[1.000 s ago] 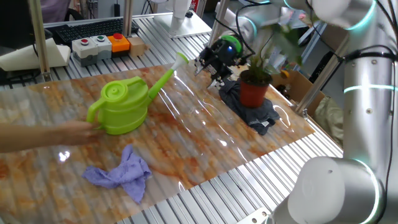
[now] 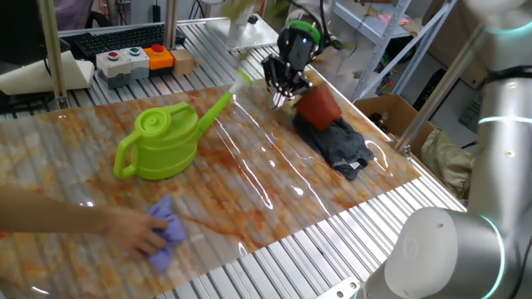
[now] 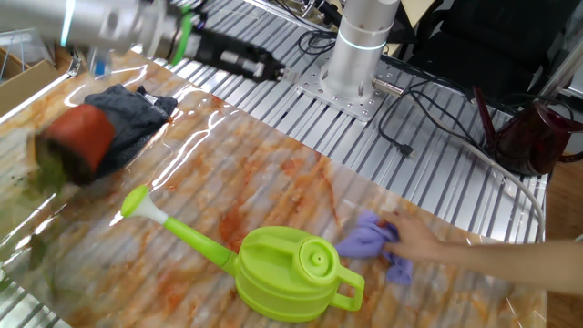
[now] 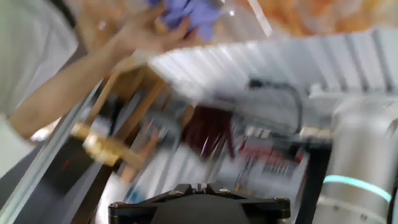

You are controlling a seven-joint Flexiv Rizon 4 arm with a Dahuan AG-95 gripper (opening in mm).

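A terracotta flowerpot [image 2: 318, 107] is tipped over the dark grey cloth [image 2: 337, 144]; in exterior view 2 the pot [image 3: 77, 141] is blurred, its foliage [image 3: 41, 191] leaning to the left. My gripper [image 2: 278, 81] is beside the pot in exterior view 1; whether they touch is unclear. Seen from the other side, the gripper [image 3: 278, 71] points away from the pot. In the wrist view its black fingers come together at the bottom centre, with no object visible between them. A green watering can [image 2: 162, 141] stands upright on the marbled sheet.
A person's hand [image 2: 137, 231] grips a purple cloth [image 2: 169, 232] near the table's front. Button boxes [image 2: 125, 66] and a keyboard [image 2: 116, 39] lie at the back left. A dark red jug [image 3: 533, 137] stands at the table's far end.
The pot has gone from upright to tilted, its plant swinging out of its earlier place. My arm has shifted a lot. The hand moved from the can to the purple cloth and bunched it up.
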